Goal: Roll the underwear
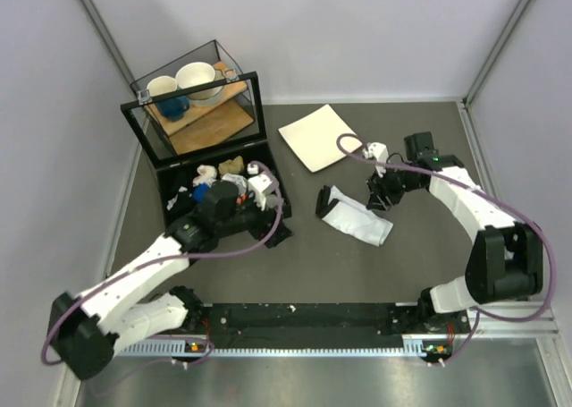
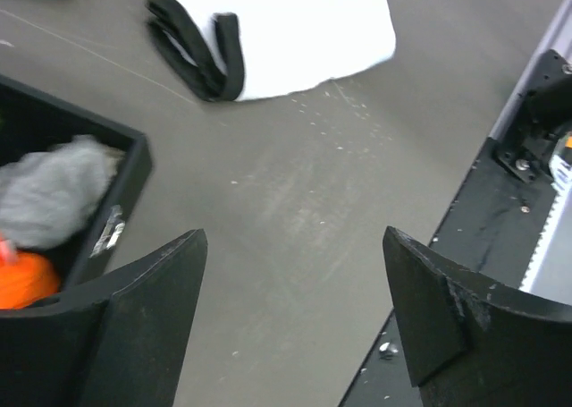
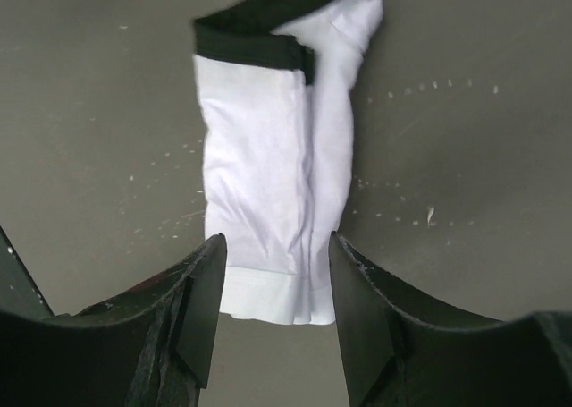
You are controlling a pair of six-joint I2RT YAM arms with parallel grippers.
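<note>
White underwear with a dark waistband lies folded lengthwise on the grey table, band toward the middle, its white end to the right. In the right wrist view it runs vertically, band at the top. My right gripper is just over its white end, fingers apart with nothing seen held between them. My left gripper is apart from the cloth, beside the black box, open and empty.
A black box of cloth items stands left, with a glass case holding bowls behind it. A white board lies at the back. Table front is clear.
</note>
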